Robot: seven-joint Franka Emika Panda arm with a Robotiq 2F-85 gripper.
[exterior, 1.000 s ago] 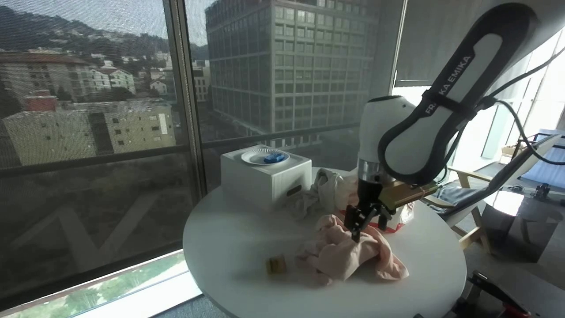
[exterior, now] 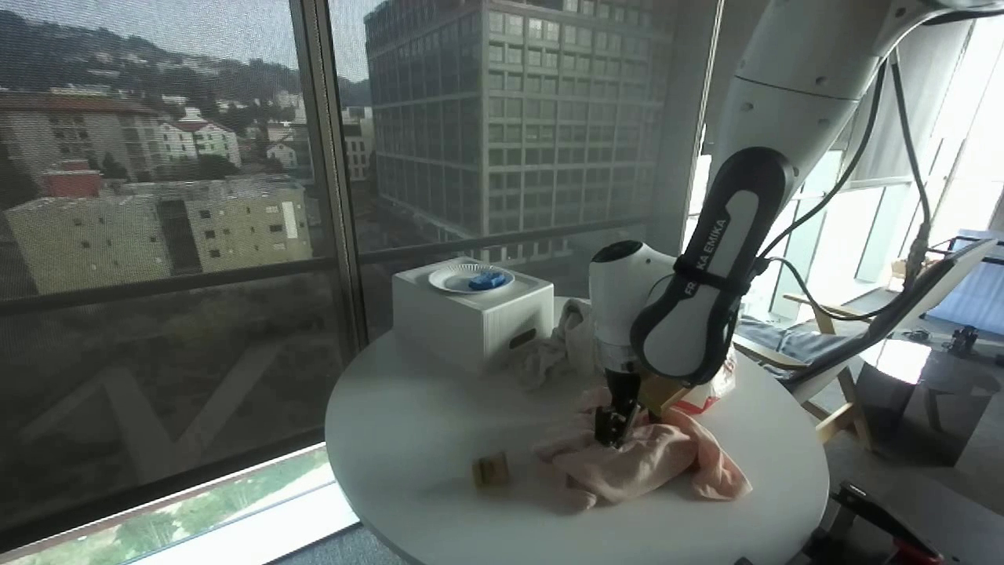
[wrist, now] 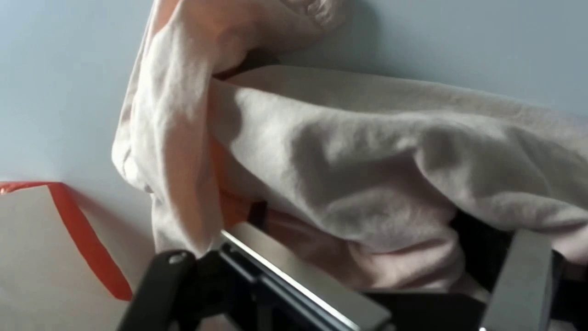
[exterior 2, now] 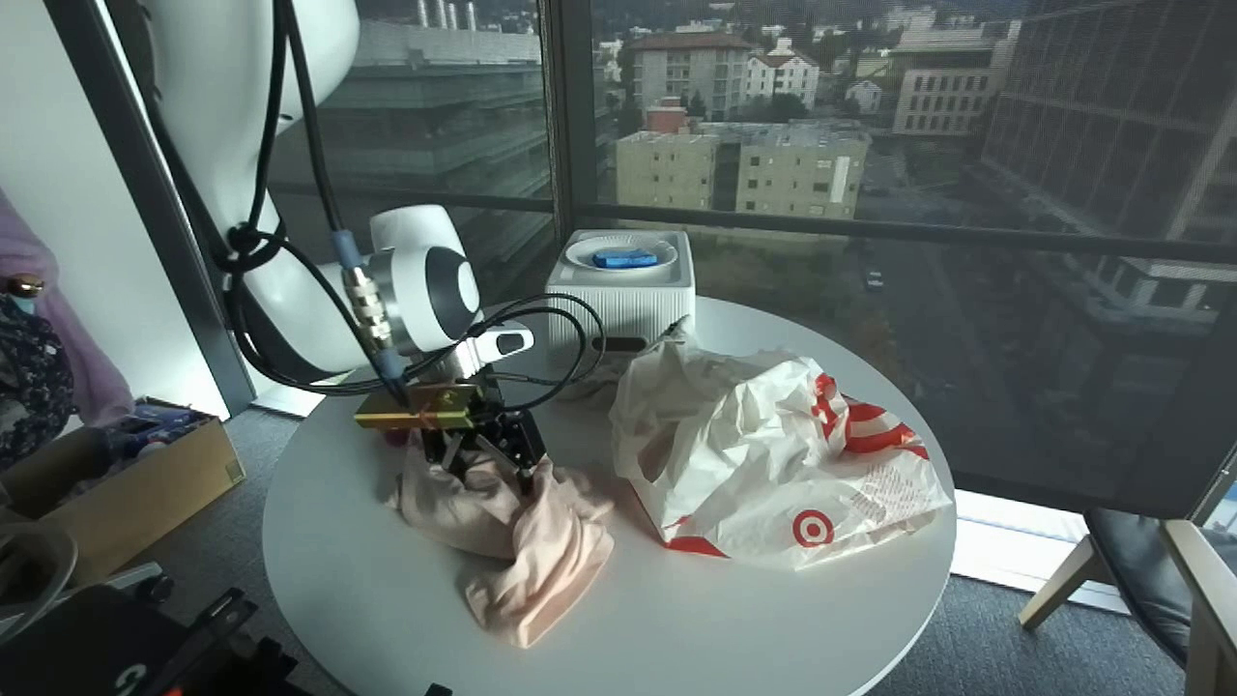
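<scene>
A crumpled pale pink cloth [exterior: 640, 461] lies on the round white table [exterior: 423, 490]. My gripper [exterior: 621, 425] is down at this cloth, its fingers open. In the second exterior view the gripper [exterior 2: 493, 464] reaches into the upper part of the pink cloth [exterior 2: 545, 557]. Close up, folds of the cloth [wrist: 342, 143] run in front of and between the two widely parted fingers. The fingertips are partly hidden by fabric, and no firm hold on it shows.
A white and red plastic bag [exterior 2: 754, 452] stands beside the cloth. Behind are a white box [exterior: 452, 329] bearing a paper plate [exterior: 442, 279] with a blue item [exterior: 487, 281], and a greyish cloth [exterior: 546, 358]. A small yellowish block [exterior: 490, 470] sits apart. The table's front right is clear.
The arm has come lower and to the left in exterior view 1. The gripper now sits deeper in the pink cloth, whose top is flatter and whose right end lies further right.
</scene>
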